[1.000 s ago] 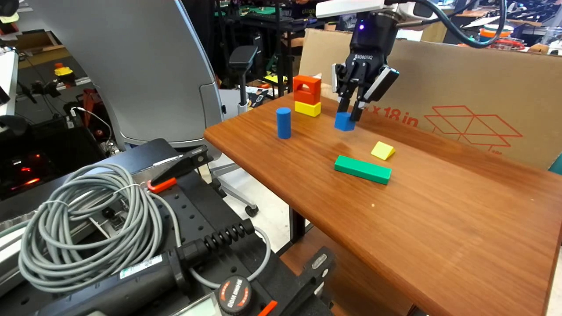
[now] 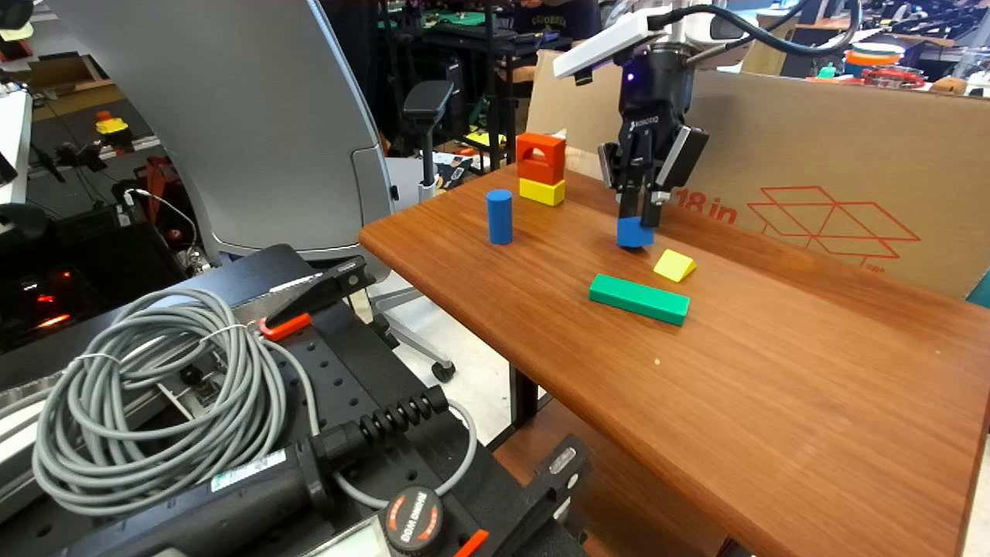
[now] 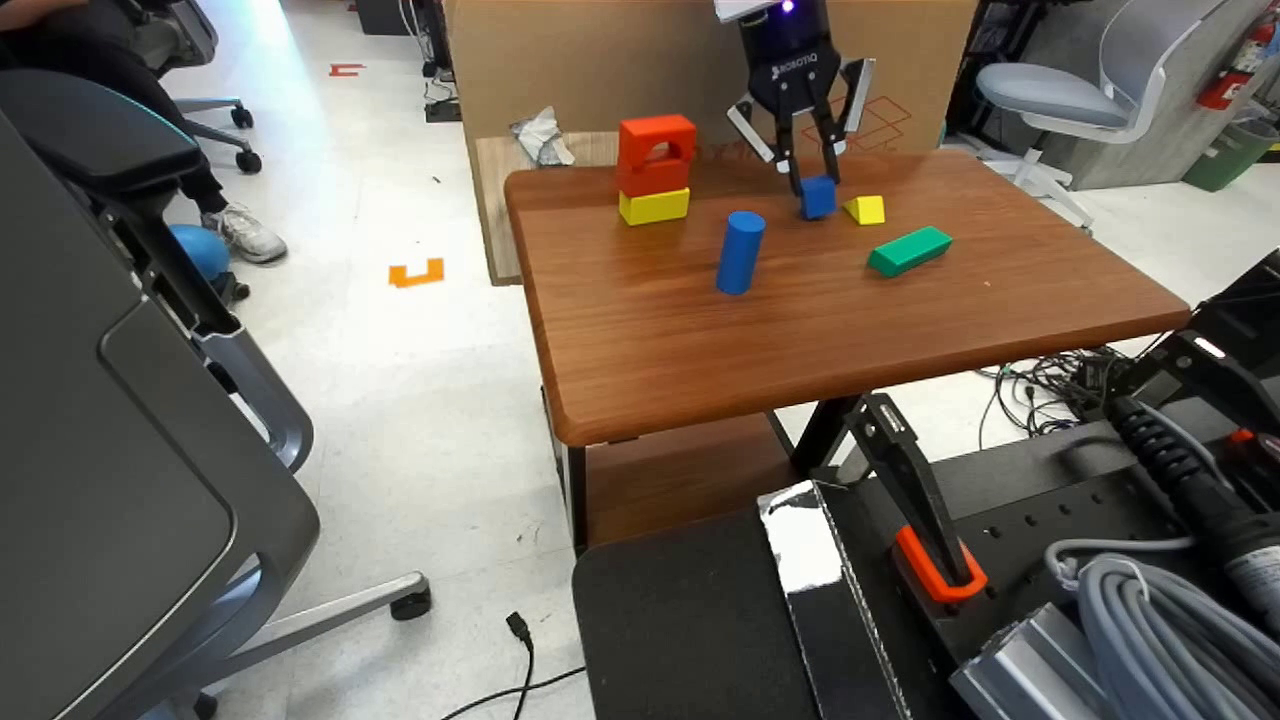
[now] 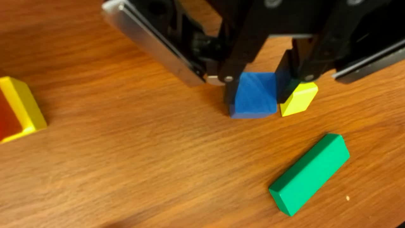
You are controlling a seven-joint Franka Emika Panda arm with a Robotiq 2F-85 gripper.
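Note:
Between the fingers of my gripper is a blue cube (image 4: 253, 99), pinched from two sides in the wrist view. Exterior view 1 puts the cube (image 2: 635, 233) low over the back of the wooden table, at or very near its surface; I cannot tell whether it touches. A small yellow wedge-shaped block (image 2: 674, 265) lies beside it, to the right in exterior view 2. Closer to the front is a long green block (image 2: 640, 299), lying flat. A blue cylinder (image 3: 740, 253) stands upright to the left of the cube.
At the table's back left, a red arch piece (image 3: 656, 156) sits on a yellow block (image 3: 655, 206). Cardboard (image 2: 835, 176) rises along the back edge. The right and front of the table (image 2: 789, 399) are bare.
In exterior view 1, my gripper has moved right and down with the blue cube, from nearer the red and yellow stack to beside the yellow wedge. The other blocks have stayed put.

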